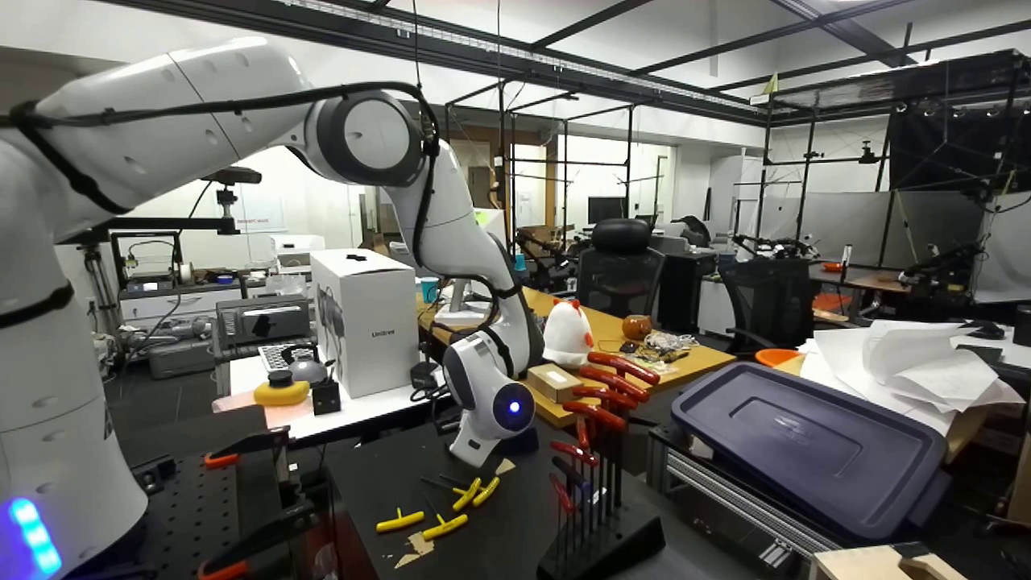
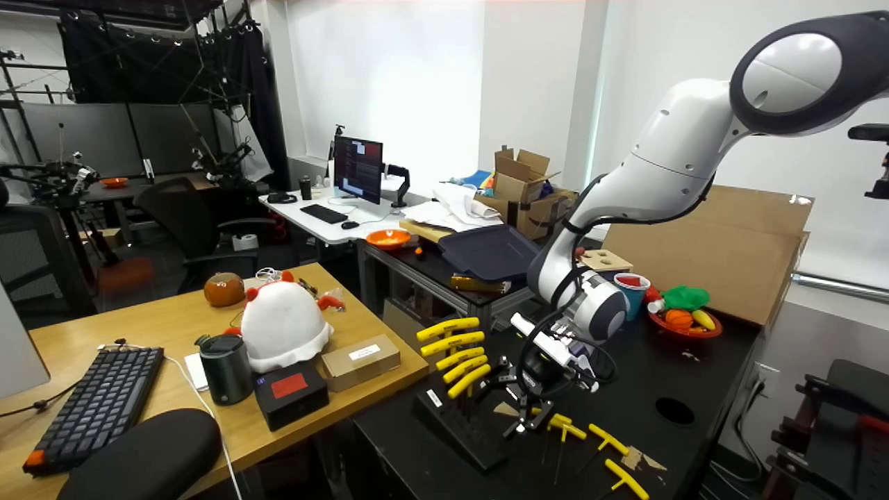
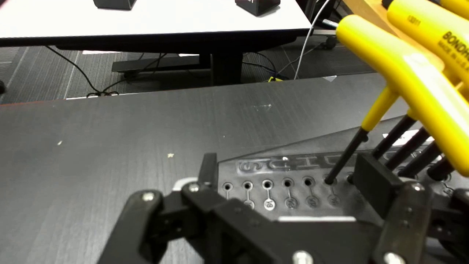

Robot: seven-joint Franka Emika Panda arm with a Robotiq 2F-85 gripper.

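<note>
My gripper stands open over a black key stand (image 3: 259,165) in the wrist view, with a wide gap between its fingers. Several yellow T-handle hex keys (image 3: 404,79) stand in the right part of the stand, while the holes further left are empty. The nearest key's shaft shows between my fingers in the picture, close to the right finger (image 3: 376,182); contact cannot be made out. In exterior view 2 the gripper (image 2: 517,398) is beside the yellow keys (image 2: 456,354) in their stand (image 2: 446,429). Exterior view 1 hides the fingers.
Loose yellow keys (image 2: 626,480) lie on the black table near the gripper. A second stand (image 1: 619,541) with red-handled keys (image 1: 599,414) stands closer in exterior view 1. A red bowl (image 2: 700,332) and a blue cup (image 2: 630,292) sit behind the arm. The table left of the stand is bare.
</note>
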